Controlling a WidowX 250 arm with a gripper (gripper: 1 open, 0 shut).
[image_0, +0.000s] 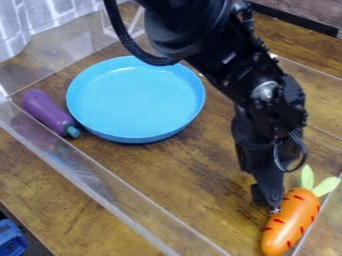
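My black gripper (271, 190) is low over the wooden floor of the clear-walled box, just beside the upper left of an orange toy carrot (286, 228) with pale green leaves. The fingertips are dark and partly hidden, so whether they are open or shut is unclear. A blue plate (135, 96) lies at the upper left, with a purple toy eggplant (47, 110) to its left.
Clear walls border the box on the left and right. A blue object (8, 238) is outside at the lower left. Bare wood (160, 185) fills the lower middle.
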